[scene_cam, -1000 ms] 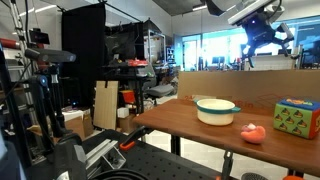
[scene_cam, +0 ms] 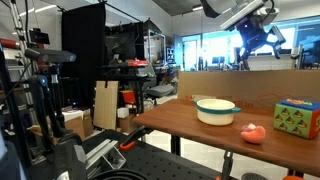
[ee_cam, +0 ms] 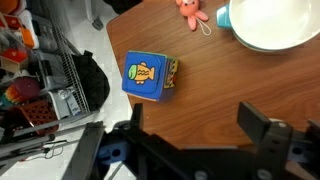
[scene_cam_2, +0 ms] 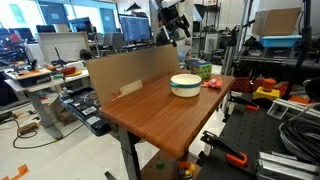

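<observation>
My gripper stands open high above the table, with nothing between its fingers. In exterior view 1 it hangs at the top right, well clear of every object. A white bowl [scene_cam: 215, 113] with a green-blue rim sits on the brown table [scene_cam: 180, 117]. Close to the table's right end is a colourful box [scene_cam: 297, 117]; its blue top [ee_cam: 146, 74] carries an orange fish picture in the wrist view. Between bowl and box lies a small red-pink toy [scene_cam: 253, 133], seen as a soft figure with limbs from above. The bowl holds nothing.
An upright brown panel [scene_cam_2: 135, 77] borders the table's far side. Shelves of assorted items [ee_cam: 35, 75] stand off the table's edge. Much of the tabletop away from the objects [scene_cam_2: 155, 118] is bare.
The arm and gripper have shifted slightly at the top of exterior view 1. The bowl, box and toy lie where they were.
</observation>
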